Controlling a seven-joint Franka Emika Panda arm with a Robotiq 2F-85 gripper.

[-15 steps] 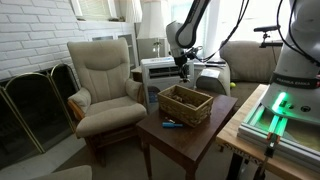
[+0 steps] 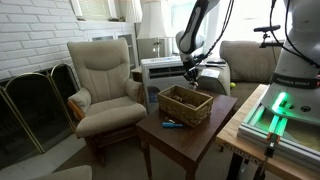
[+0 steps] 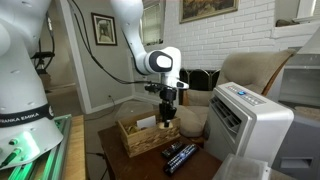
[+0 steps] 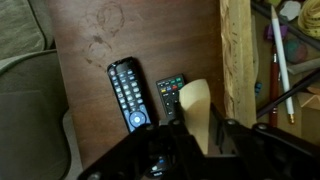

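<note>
Pale tan and rounded, an object (image 4: pixel 196 103) is held by my gripper, whose fingers are shut on it; what it is cannot be made out. In the wrist view it hangs over the dark table, beside the wooden box's rim (image 4: pixel 238 62). A long black remote (image 4: pixel 131 92) and a shorter one (image 4: pixel 170 92) lie on the table to its left, the shorter one partly covered by it. The second exterior view shows my gripper (image 3: pixel 167 112) above the near side of the box (image 3: pixel 140 142).
Inside the box lie a white pencil (image 4: pixel 280 55) and several small items. The brown table (image 2: pixel 190 142) has bare wood around the box. A beige armchair (image 2: pixel 105 85) stands beside it, and a white heater-like unit (image 3: pixel 240 115) is near the table.
My gripper has moved a little to the right and slightly lower in the first exterior view. The box and the table have stayed in place.
</note>
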